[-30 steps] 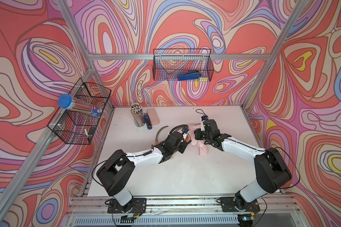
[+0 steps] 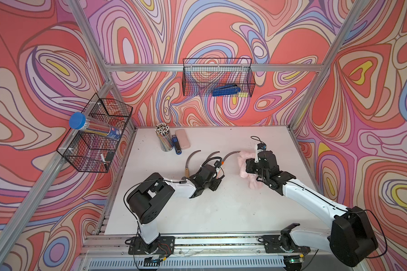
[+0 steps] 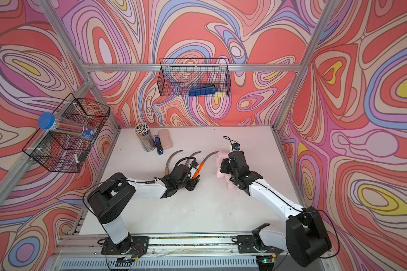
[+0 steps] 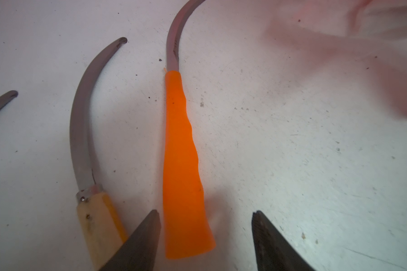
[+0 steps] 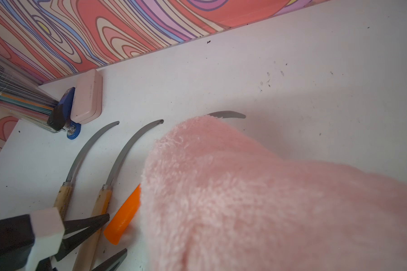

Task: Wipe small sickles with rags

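A pink fluffy rag fills much of the right wrist view, and my right gripper is shut on it; the fingertips are hidden by the cloth. The sickle with the orange handle lies on the table, its curved blade reaching toward the rag. My left gripper stands open around the butt end of that handle, the left finger closer to it than the right one. Left of it lies a sickle with a wooden handle. A third sickle lies farther left.
A clear jar of sticks, a blue item and a pink case stand at the back left. Wire baskets hang on the frame. The front and right of the table are free.
My right gripper has moved right with the rag, uncovering more of the orange-handled sickle's blade. The left gripper has moved slightly toward the front, and the orange handle shows beyond it.
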